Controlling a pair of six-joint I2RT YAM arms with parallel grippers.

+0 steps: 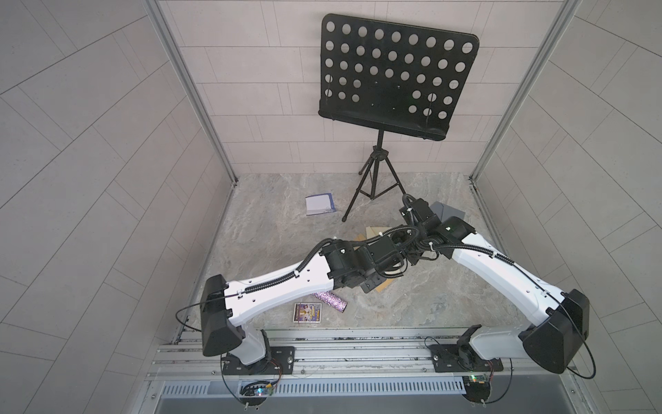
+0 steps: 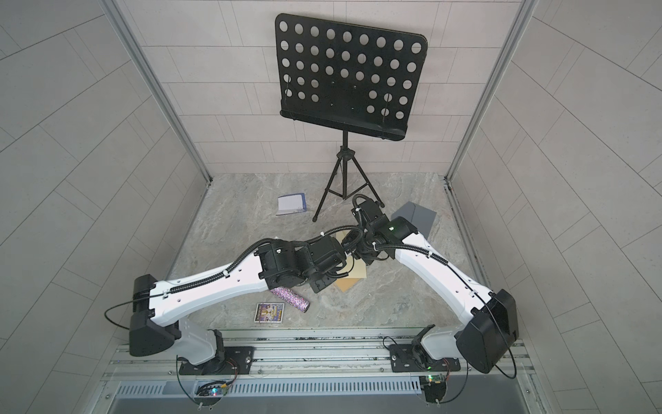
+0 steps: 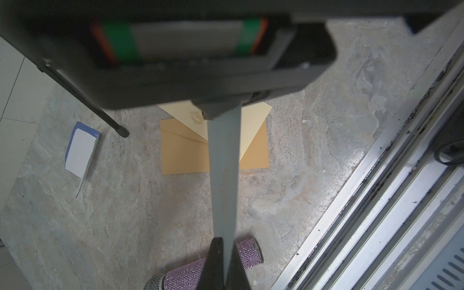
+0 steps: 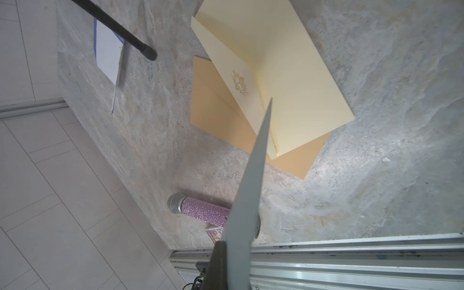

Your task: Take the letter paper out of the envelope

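Note:
A thin pale grey sheet (image 3: 224, 174), turned nearly edge-on, spans the space between my grippers; whether it is the letter paper or an envelope, I cannot tell. In the left wrist view my left gripper is shut with the sheet between its fingers. The sheet's far end meets the right gripper's tip. My right gripper is shut; the sheet (image 4: 256, 164) covers part of it, and I cannot see it pinching the sheet. Below lies a tan envelope (image 4: 212, 104) on the floor, partly under a cream folded paper (image 4: 309, 91) with an emblem.
A glittery pink microphone (image 4: 203, 210) and a picture card (image 1: 307, 312) lie near the front edge. Farther back are a white and blue pad (image 1: 320, 203), a grey folder (image 2: 422, 217) and the black music stand (image 1: 377, 155). The left of the floor is free.

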